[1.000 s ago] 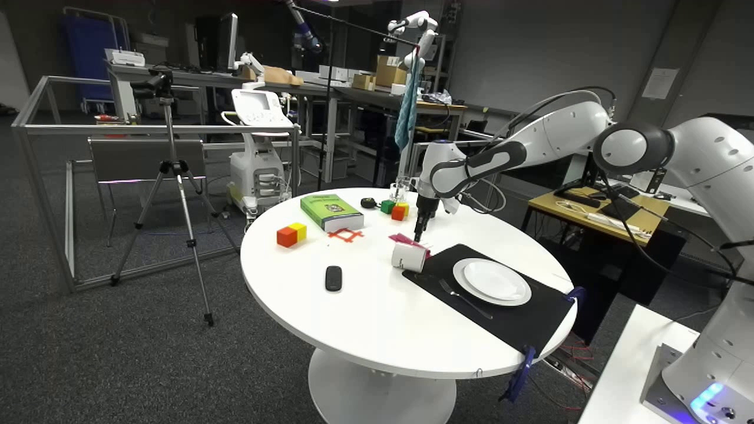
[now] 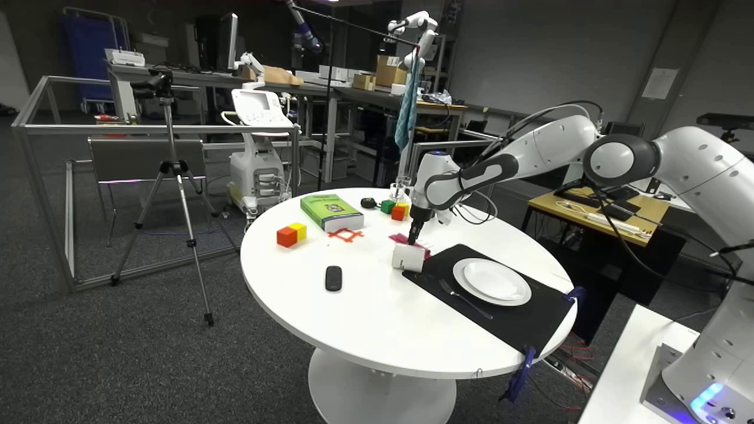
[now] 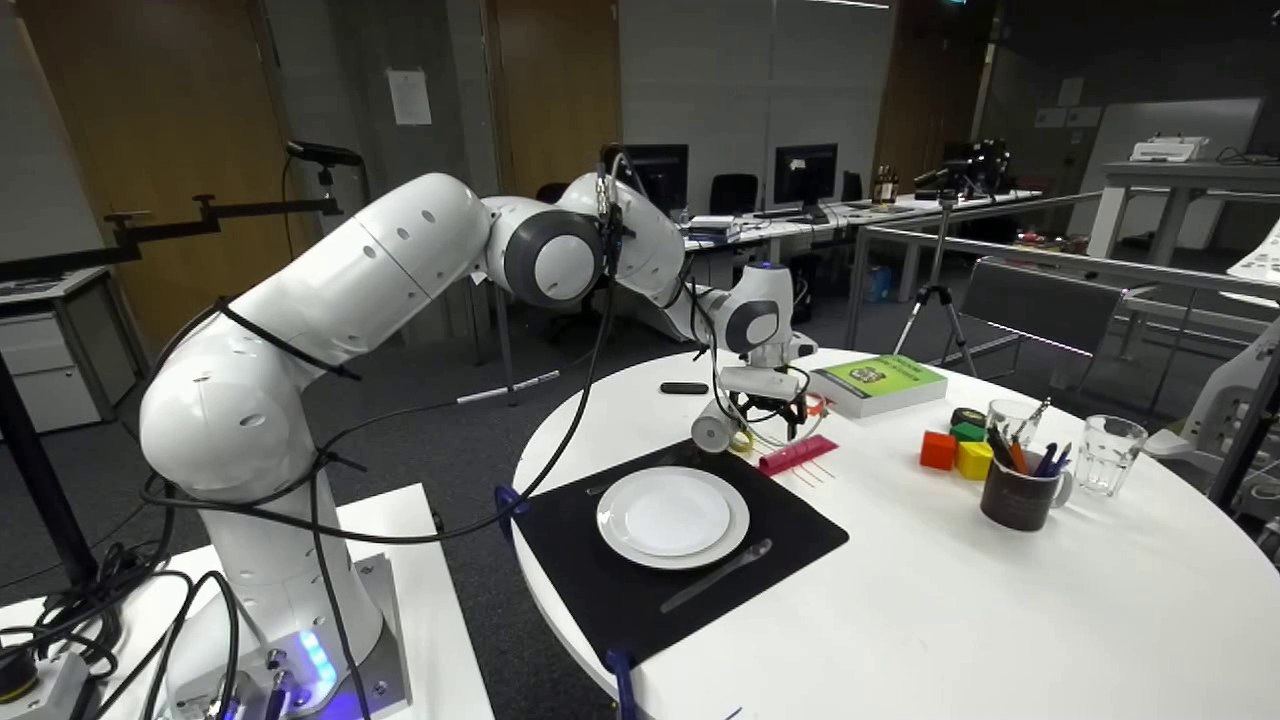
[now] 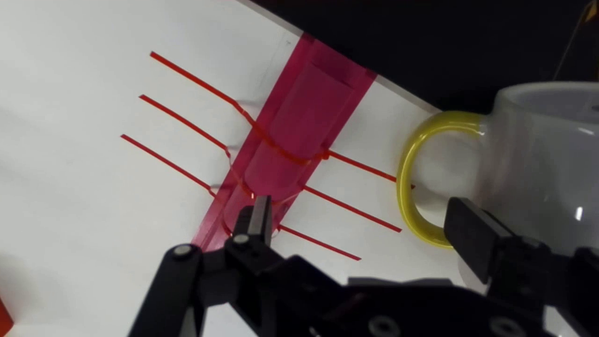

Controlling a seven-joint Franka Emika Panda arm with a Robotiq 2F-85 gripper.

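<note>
A white mug [image 4: 539,163] with a yellow handle [image 4: 407,179] lies on its side, by the edge of the black placemat [image 2: 505,321]. My gripper is open. In the wrist view, one finger [image 4: 471,238] overlaps the lower end of the handle beside the mug's wall; whether they touch I cannot tell. The opposite finger [image 4: 259,219] is over a pink strip [image 4: 306,120] crossed by thin red strands. From the side, the fingertips are low, just behind the mug [image 2: 407,257].
White plates [image 2: 491,280] and a fork [image 2: 463,298] lie on the placemat. A green book [image 2: 332,212], coloured blocks [image 3: 938,450], a pen-filled dark mug [image 3: 1020,492] and glasses [image 3: 1110,454] stand farther off. Bare tabletop surrounds the black remote [image 2: 333,278].
My gripper has come down and shifted slightly left in exterior view 1, closer to the mug. The mug and the other table items look unmoved.
</note>
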